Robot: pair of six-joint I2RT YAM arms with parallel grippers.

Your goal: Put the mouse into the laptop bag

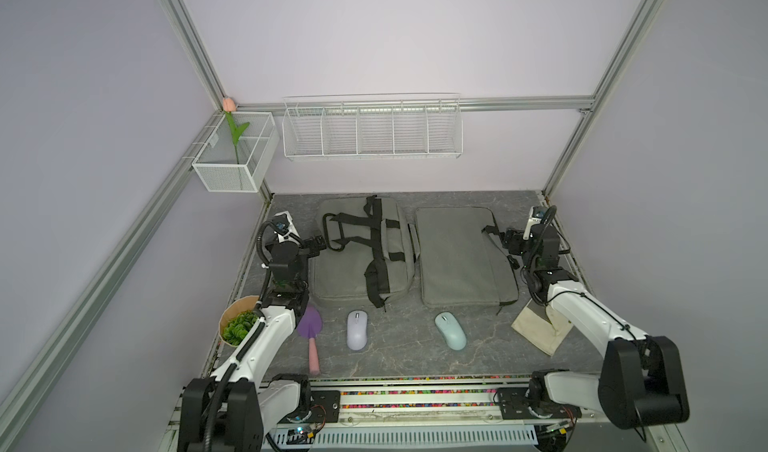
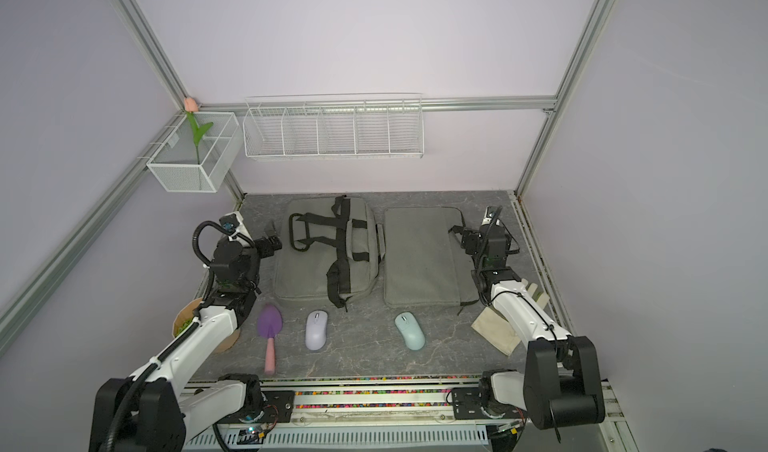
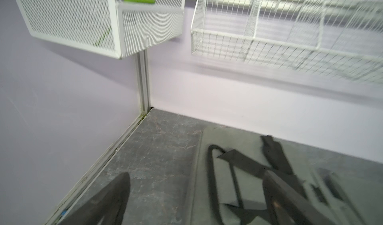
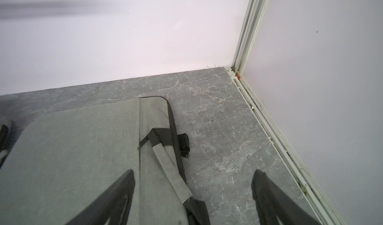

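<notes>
Two mice lie on the grey table in front of the bag: a lilac one left of centre and a mint-green one right of it. Behind them the grey laptop bag is spread flat, its left half crossed by black straps and its right half plain. My left gripper is open above the bag's left edge, nothing between its fingers. On the other side my right gripper, open and empty, is over the bag's right edge and strap. Neither mouse shows in the wrist views.
A purple trowel with a pink handle lies left of the lilac mouse. Beside the left arm is a bowl of greenery; a beige cloth lies under the right arm. White wire baskets hang on the back wall.
</notes>
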